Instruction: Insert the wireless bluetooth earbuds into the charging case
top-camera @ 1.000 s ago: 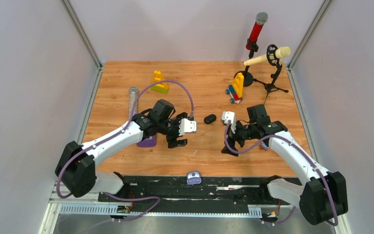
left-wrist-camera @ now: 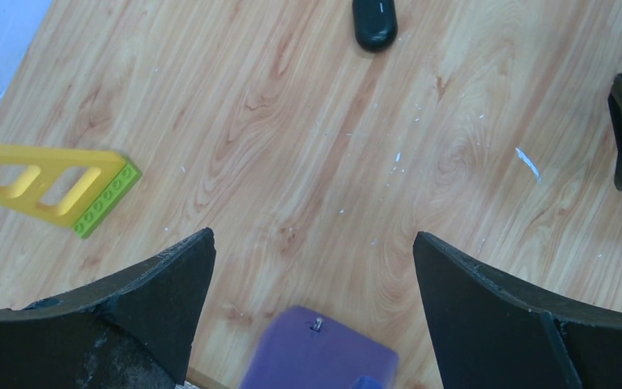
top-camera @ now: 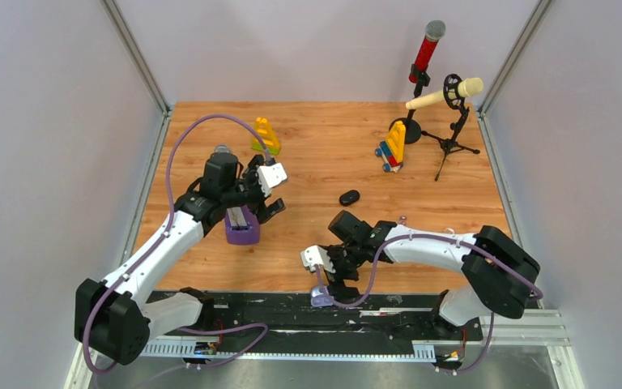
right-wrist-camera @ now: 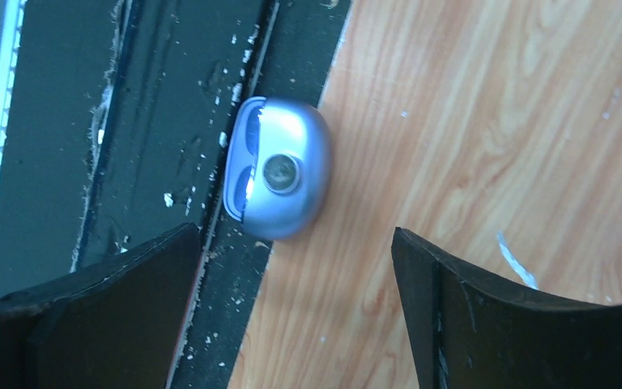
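Note:
A silvery-lavender rounded case (top-camera: 321, 297) sits at the front edge of the wooden table, partly over the black strip. The right wrist view shows this case (right-wrist-camera: 291, 174) with a round dark spot and two hollows along one side; I cannot make out any earbuds in them. My right gripper hovers above and close to it, fingers apart and empty. Over the table's left part, beside the purple box (top-camera: 243, 234), is my left gripper, open with nothing between its fingers. A small black oval object (top-camera: 349, 198) rests near the table's middle.
Toy block pieces stand at the back, a yellow one (top-camera: 266, 138) on the left and a coloured one (top-camera: 393, 147) on the right. Two stands, with a red tube (top-camera: 425, 58) and a cream tube (top-camera: 444, 93), occupy the back right corner. The back middle is clear.
My right arm has swung left and toward the front edge, down to the lavender case. The left arm has moved left and back, over the purple box. The case appears unmoved.

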